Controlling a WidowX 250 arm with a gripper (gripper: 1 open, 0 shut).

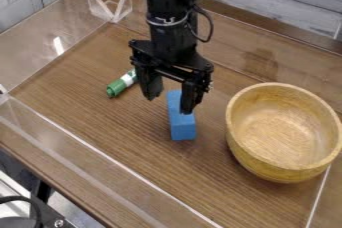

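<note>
The black robot gripper (170, 92) hangs open over the middle of the table, its fingers reaching down around the upper part of a blue block (183, 125). Whether they touch it cannot be told. A green cylindrical object with a white end (118, 87) lies to the left of the gripper, partly behind the arm.
A large yellow bowl (281, 134) stands at the right. The wooden table (100, 162) is clear at the front and left. White boards border the table at the back and left.
</note>
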